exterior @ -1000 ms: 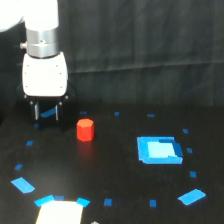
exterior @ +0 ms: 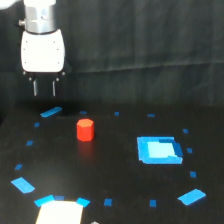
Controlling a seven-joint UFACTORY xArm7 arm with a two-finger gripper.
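Observation:
In the upper left of the camera view hangs my gripper [exterior: 44,90], pointing down. Its two thin fingers stand apart, with only dark background between them. A small red block [exterior: 86,130] with an angular outline rests on the black table, lower in the view and to the right of the gripper, clear of it. Further right lies a white square [exterior: 161,150] surrounded by a blue border [exterior: 142,150]. The block is well to the left of that square.
Small blue marks dot the black table [exterior: 115,175], with larger blue strips [exterior: 191,197] near the edges. A pale object [exterior: 60,213] is cut off at the bottom left. A dark curtain [exterior: 140,55] hangs behind. Open table lies between block and square.
My gripper has risen and shifted slightly left, uncovering a blue strip on the table below it. The red block and the bordered square have not moved.

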